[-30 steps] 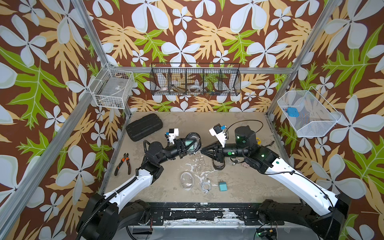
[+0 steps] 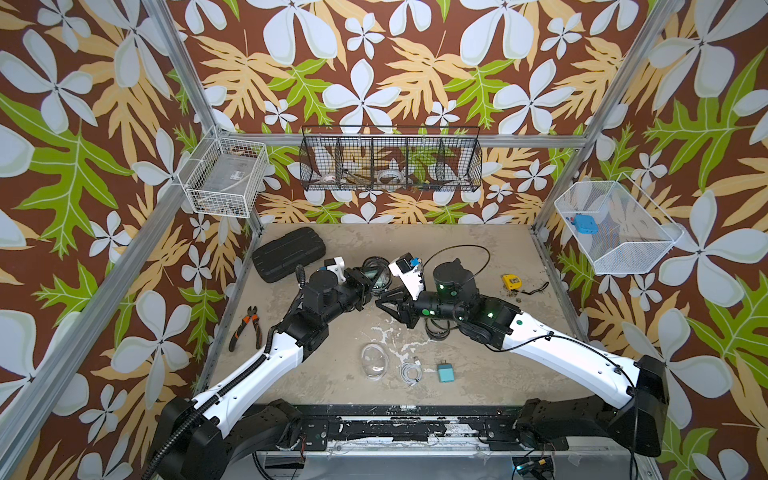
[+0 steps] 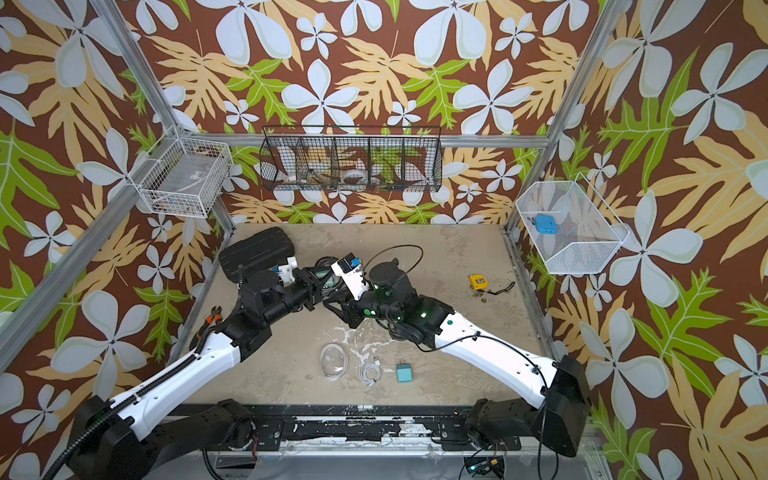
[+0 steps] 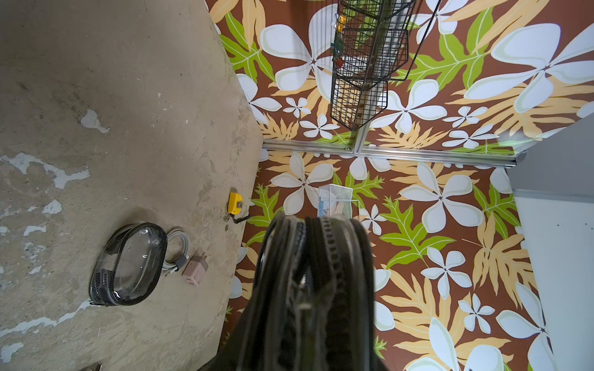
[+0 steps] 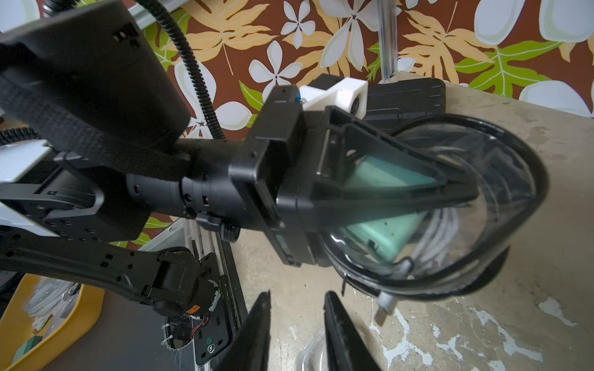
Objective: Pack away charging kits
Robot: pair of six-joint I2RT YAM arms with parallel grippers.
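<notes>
My left gripper is shut on a clear, black-rimmed zip case, holding a mint charger and white cable; a plug pokes out below. My right gripper stands open just beside it, nothing between its fingers. On the table lie another black-rimmed case, coiled white cable, pink charger, clear pouch, grey-white cable and teal charger.
A black hard case, pliers and tape measure lie at the sides. Wire baskets hang at left, back and right. A yellow bin shows low in the right wrist view.
My left gripper has moved back and leftward with the case in it. My right gripper has moved leftward, following it closely.
</notes>
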